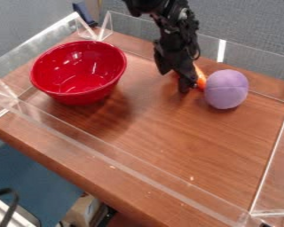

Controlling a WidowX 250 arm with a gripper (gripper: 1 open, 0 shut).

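Observation:
My black gripper [180, 71] hangs at the top middle over the wooden table, just left of a purple ball [225, 89]. A small orange object [199, 82] is partly hidden behind the gripper, against the ball. Whether the fingers are open or shut on it cannot be made out. A red bowl [78, 64] stands at the left.
Clear plastic walls [254, 58] border the wooden table [156, 151]. The front and middle of the table are bare. A cable and a cardboard box lie below the table at the lower left.

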